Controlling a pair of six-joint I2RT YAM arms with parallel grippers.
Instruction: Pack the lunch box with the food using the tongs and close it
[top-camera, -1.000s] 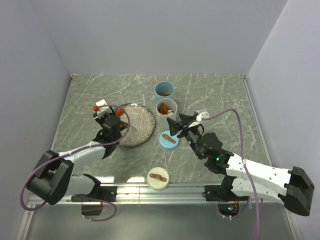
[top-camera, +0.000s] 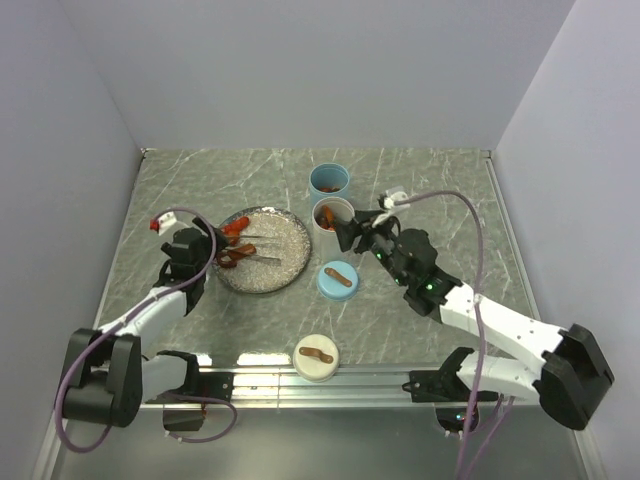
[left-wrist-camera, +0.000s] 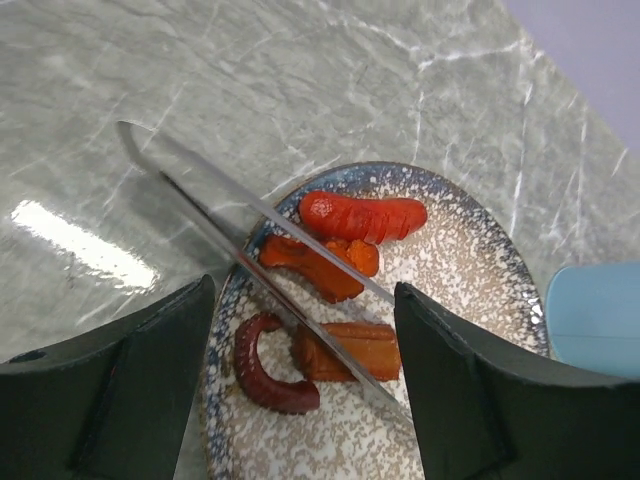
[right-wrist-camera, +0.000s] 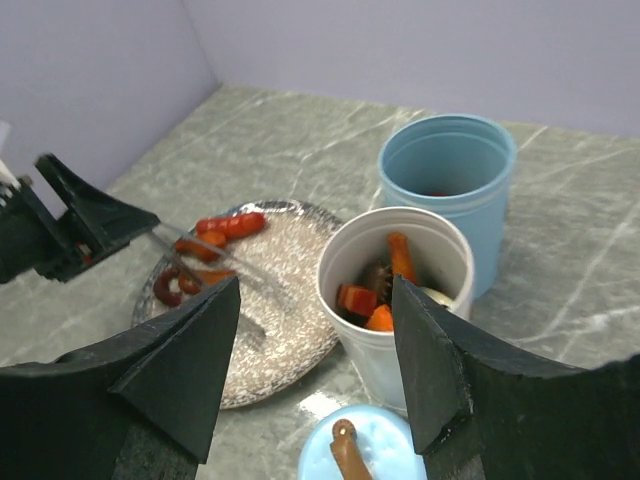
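On the speckled round plate (top-camera: 272, 272) lie a red sausage (left-wrist-camera: 350, 217), an orange piece (left-wrist-camera: 325, 270), a dark curved sausage (left-wrist-camera: 265, 375) and a brown block (left-wrist-camera: 355, 352). Metal tongs (left-wrist-camera: 215, 230) rest across this food, their bent end past the rim. My left gripper (top-camera: 213, 236) stands open at the plate's left edge, nothing between its fingers. A white cup (right-wrist-camera: 375, 340) holds several food pieces, including an orange stick (right-wrist-camera: 401, 256). Beside the cup's right rim, my right gripper (top-camera: 358, 227) is open and empty.
A blue cup (top-camera: 329, 181) stands behind the white one, with something dark inside. The blue lid (top-camera: 337, 291) and the white lid (top-camera: 316, 368), each with a brown handle, lie in front. Bare marble (top-camera: 455, 190) extends along the right.
My left gripper has moved left from over the plate, and more of the tongs shows. The right gripper has shifted slightly back and left, close to the white cup's rim.
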